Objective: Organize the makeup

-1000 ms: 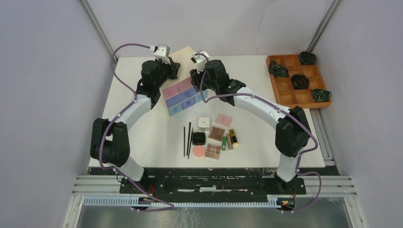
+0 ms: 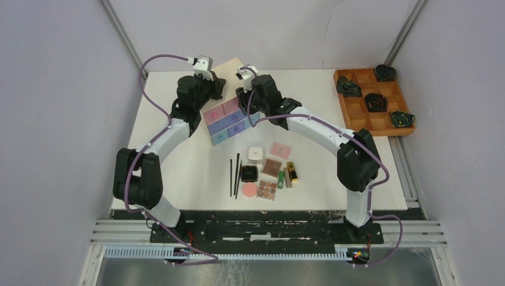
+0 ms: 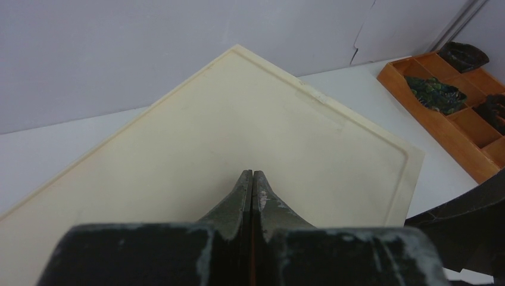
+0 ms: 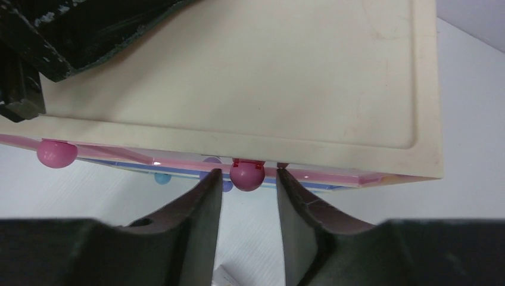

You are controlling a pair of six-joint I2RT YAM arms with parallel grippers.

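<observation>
A cream-topped drawer organizer (image 2: 225,122) with pink, purple and blue drawers stands at the back. My left gripper (image 2: 217,89) rests shut over its lid (image 3: 149,161); nothing shows between the fingertips. My right gripper (image 2: 243,98) is part open, its fingertips either side of a round pink drawer knob (image 4: 247,176). The makeup lies loose in front: a white jar (image 2: 255,154), black container (image 2: 249,173), palettes (image 2: 267,189), pink compact (image 2: 249,189), tubes (image 2: 280,179) and thin pencils (image 2: 237,173).
A wooden compartment tray (image 2: 369,101) with dark items stands at the back right. The table is clear at the left edge and right front.
My right gripper has shifted slightly to the left along the organizer's top front over the last second. My left arm has not moved.
</observation>
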